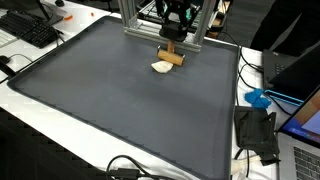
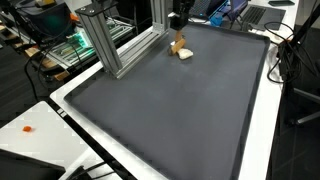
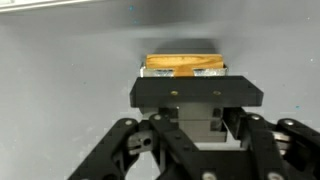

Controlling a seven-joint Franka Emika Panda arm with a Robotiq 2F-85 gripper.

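Note:
A wooden piece [image 1: 171, 57] with a light brown block at its foot stands near the back edge of the dark mat. From the block a narrow upright handle [image 1: 170, 46] rises into my gripper [image 1: 171, 40], which is shut on it. In the wrist view, the wooden block [image 3: 186, 62] shows just beyond a wide dark bar at the gripper's tip, which hides most of the handle. A small cream-coloured piece [image 1: 161, 66] lies on the mat beside the block, and exterior view 2 shows this cream piece [image 2: 186, 54] there too.
The dark mat [image 1: 140, 105] is clear over its middle and front. A metal frame [image 1: 200, 22] stands just behind the gripper. Along the right lie a blue item [image 1: 257, 98], a black pouch [image 1: 256, 130], cables and a laptop [image 1: 302, 155].

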